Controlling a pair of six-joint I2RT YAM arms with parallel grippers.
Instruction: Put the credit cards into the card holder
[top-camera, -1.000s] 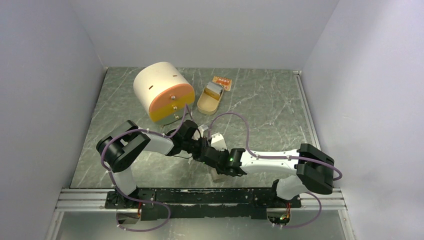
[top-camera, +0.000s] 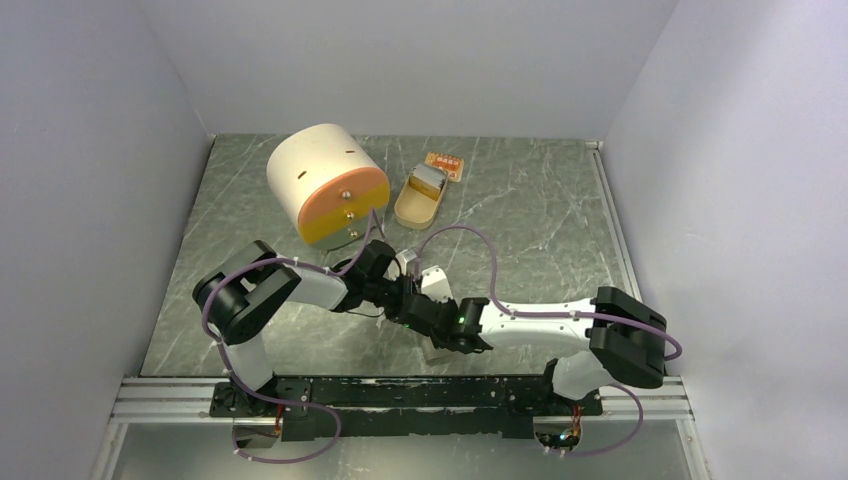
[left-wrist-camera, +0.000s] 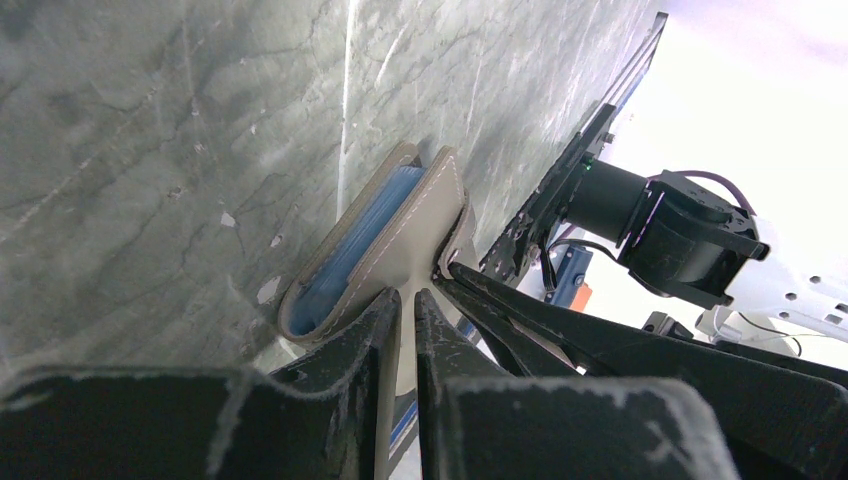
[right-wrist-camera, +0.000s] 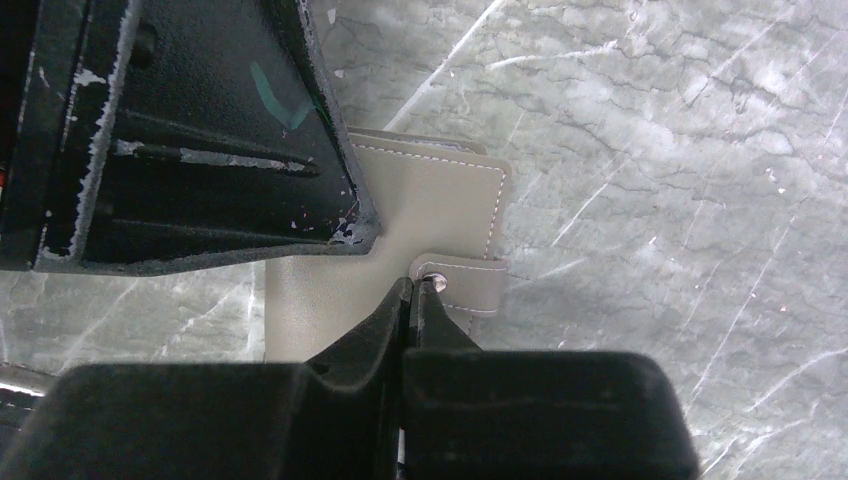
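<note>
A beige card holder (left-wrist-camera: 410, 230) with blue inner sleeves and white stitching lies on the table under both grippers, mostly hidden by the arms in the top view. My left gripper is at the holder's open edge, its fingertips close together; whether anything is between them cannot be seen. My right gripper is shut at the snap tab (right-wrist-camera: 470, 285) on the holder's face, with nothing visible between its fingers. No separate credit card can be made out for certain.
A white cylindrical cabinet (top-camera: 310, 170) with coloured drawers stands back left. A tan tray (top-camera: 415, 208) and an orange card-like item (top-camera: 446, 162) lie at the back middle. The table's right and back right are clear; walls surround it.
Both arms look almost unchanged in the top view, with only a very slight shift of the right arm and its cable.
</note>
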